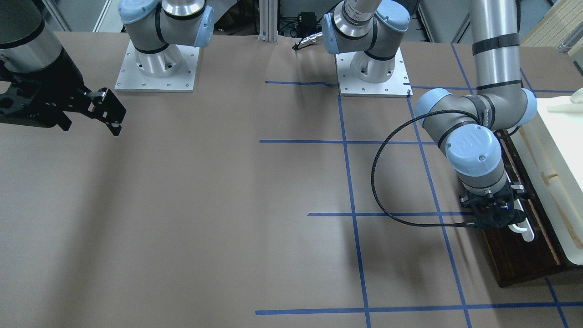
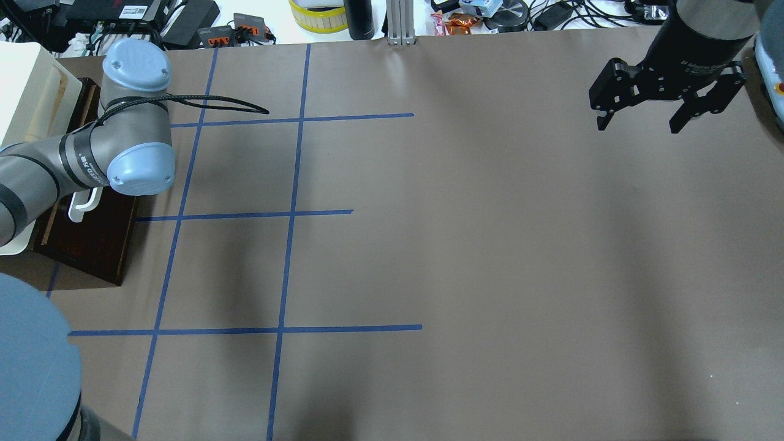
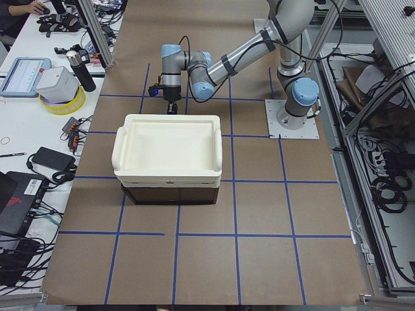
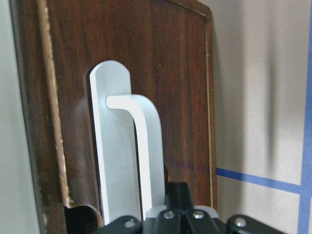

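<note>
A dark wood drawer front (image 4: 183, 107) with a silver handle (image 4: 148, 146) fills much of the wrist view, below a white tray (image 3: 167, 149) on a dark wooden box (image 1: 511, 262). My black gripper (image 1: 492, 207) is at the handle, low on the box's side; in the wrist view its black body covers the handle's lower part. I cannot tell whether it is open or shut, as the fingertips are hidden. The drawer front sits almost flush with the box.
Another black gripper (image 2: 665, 88) hangs over the opposite side of the table. Both arms stand on white mounting plates (image 1: 350, 82). The middle of the table (image 2: 478, 235) is clear.
</note>
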